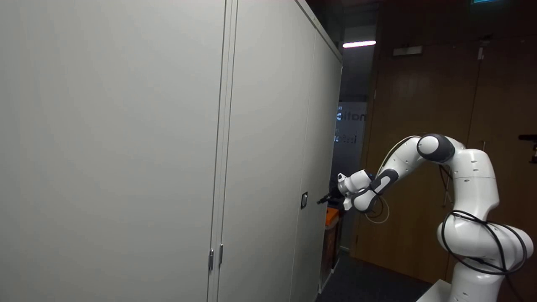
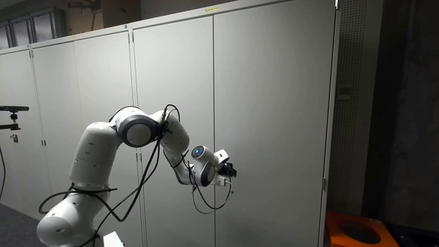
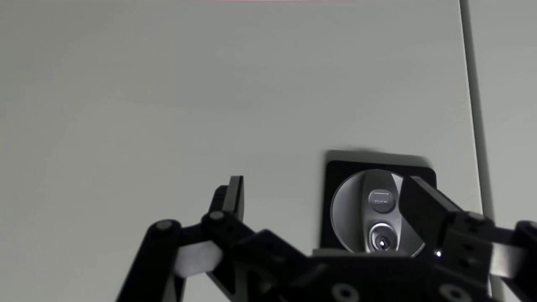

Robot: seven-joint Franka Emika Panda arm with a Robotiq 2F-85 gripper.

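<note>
A round silver latch (image 3: 381, 214) on a black square plate is set in the grey cabinet door (image 3: 251, 100), close to the seam between two doors. In the wrist view my gripper is open. Its left finger (image 3: 234, 196) is over bare door; the right finger (image 3: 420, 204) overlaps the latch's right side from this angle. Nothing sits between the fingers. From exterior view 1, the gripper (image 1: 320, 202) points at the door, slightly apart from the latch (image 1: 304, 199). The arm hides the latch in exterior view 2. Both doors look closed.
An orange-topped bin (image 2: 358, 230) stands beyond the cabinet's right end. Loose black cables (image 2: 144, 181) hang from the arm. A wooden wall (image 1: 418, 151) rises behind the arm, and the space in front of the doors looks free.
</note>
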